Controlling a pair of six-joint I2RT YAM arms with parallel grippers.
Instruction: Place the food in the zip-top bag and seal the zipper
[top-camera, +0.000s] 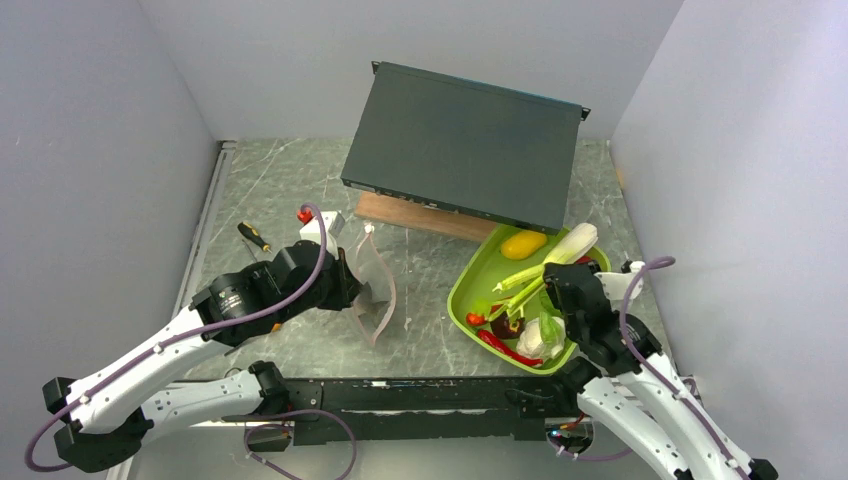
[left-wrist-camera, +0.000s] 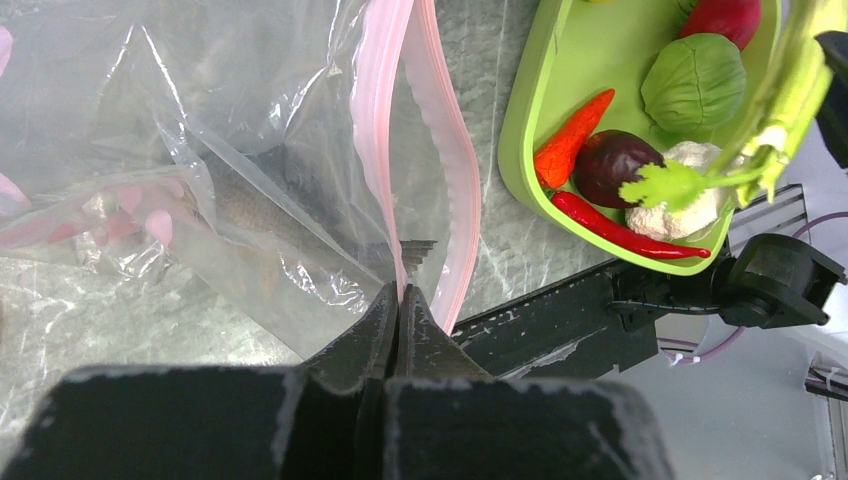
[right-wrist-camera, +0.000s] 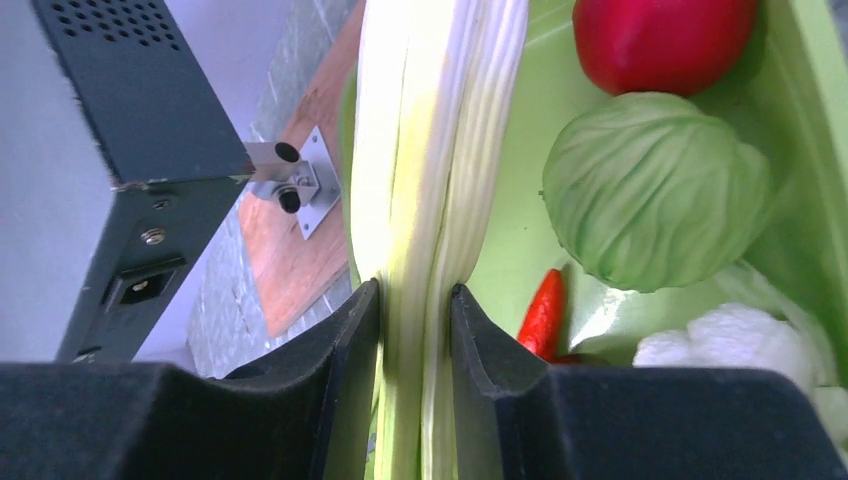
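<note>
A clear zip bag (left-wrist-camera: 270, 120) with a pink zipper (left-wrist-camera: 374, 110) fills the left wrist view, its mouth spread apart. Inside it lies something grey and scaly with a dark tail, like a fish (left-wrist-camera: 270, 200). My left gripper is shut on one edge of the bag's mouth. Over at the green basket (top-camera: 455, 300), a pale celery stalk (right-wrist-camera: 425, 180) is clamped in my right gripper. The celery is raised above the other food, leafy end toward the bag in the top view. Cabbage (right-wrist-camera: 655, 190) rests in the basket below.
The basket also holds a yellow mango-like fruit (top-camera: 523, 244), red chili (left-wrist-camera: 630, 232), eggplant (left-wrist-camera: 612, 168) and cauliflower (left-wrist-camera: 690, 190). A dark box (top-camera: 465, 145) overhangs the back of the table. A screwdriver (top-camera: 252, 235) lies left. Bare table separates bag and basket.
</note>
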